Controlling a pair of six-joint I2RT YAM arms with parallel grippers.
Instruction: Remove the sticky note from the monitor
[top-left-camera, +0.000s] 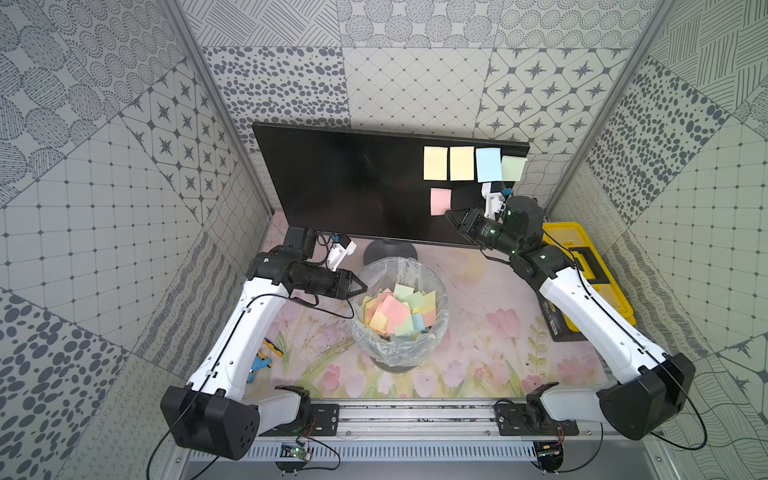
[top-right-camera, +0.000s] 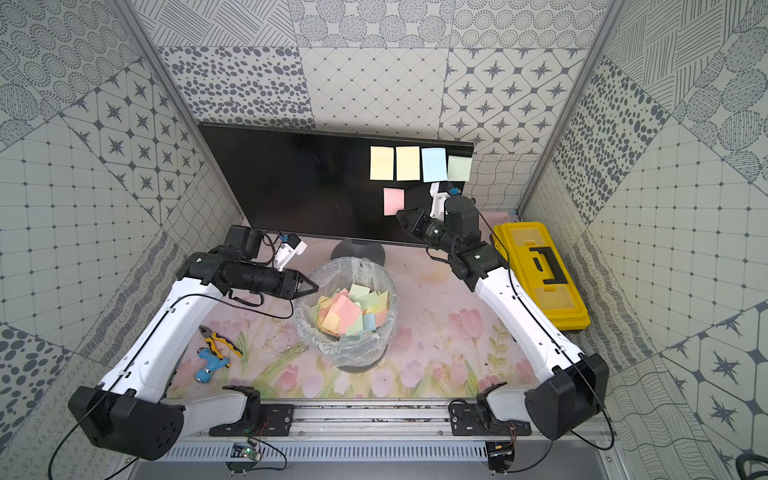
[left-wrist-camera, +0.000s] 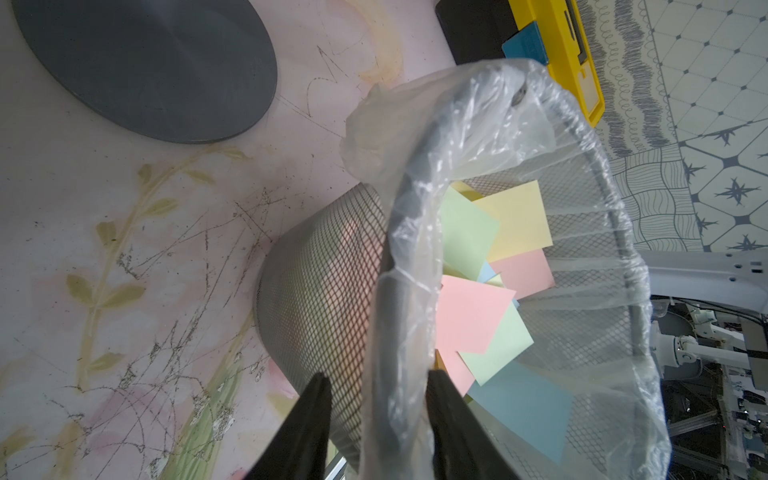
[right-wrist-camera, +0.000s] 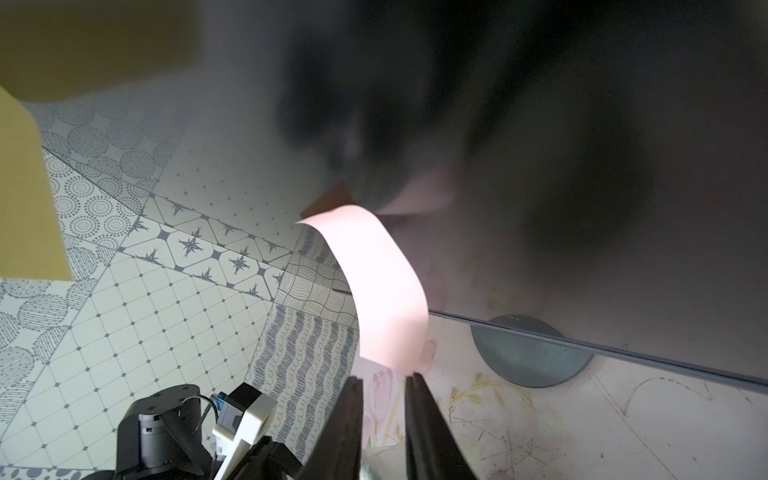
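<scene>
A pink sticky note (top-left-camera: 440, 201) (right-wrist-camera: 376, 280) hangs on the black monitor (top-left-camera: 336, 176), below two yellow, one blue (top-left-camera: 488, 164) and one green note. In the right wrist view it curls away from the screen, its lower edge at the tips of my right gripper, which is part open. My left gripper is shut on the bagged rim of the mesh bin (left-wrist-camera: 320, 280), which holds several loose notes (left-wrist-camera: 472, 312).
A yellow toolbox (top-right-camera: 520, 248) stands at the right of the table. Pliers and a blue tool (top-right-camera: 209, 364) lie at the left. The monitor's stand (left-wrist-camera: 144, 56) is behind the bin.
</scene>
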